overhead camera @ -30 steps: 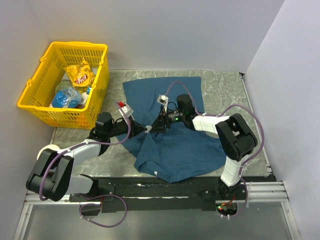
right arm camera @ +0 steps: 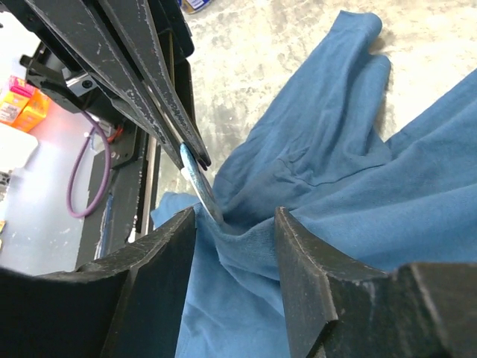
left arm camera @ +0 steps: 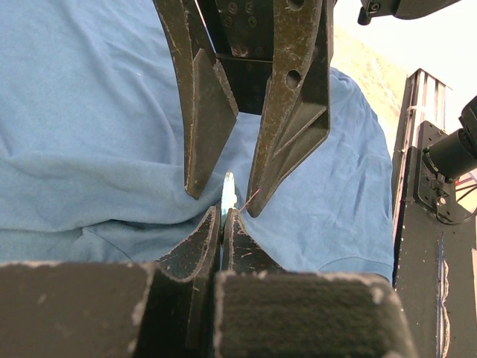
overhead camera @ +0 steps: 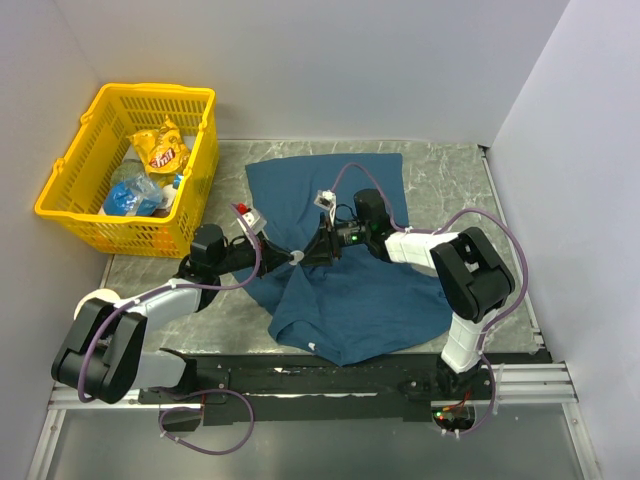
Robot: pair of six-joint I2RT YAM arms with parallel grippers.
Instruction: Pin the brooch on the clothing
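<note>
A small white brooch (overhead camera: 297, 257) sits between the two grippers, above the blue clothing (overhead camera: 350, 310). In the left wrist view the brooch (left arm camera: 229, 192) stands edge-on, and my left gripper is shut on it. A thin reddish wire or pin (left arm camera: 249, 200) sticks out beside it. My right gripper is open, its fingers on either side of a raised fold of the cloth (right arm camera: 250, 239), close to the brooch's pale edge (right arm camera: 200, 183). Whether the pin passes through the fabric cannot be made out.
A yellow basket (overhead camera: 70, 170) with packets and a bottle stands at the back left. Bare grey table (overhead camera: 440, 180) shows right of the cloth. Both arms meet nose to nose, leaving little room between their fingertips.
Both arms and the brooch look almost still in the top view. The cloth lies as before.
</note>
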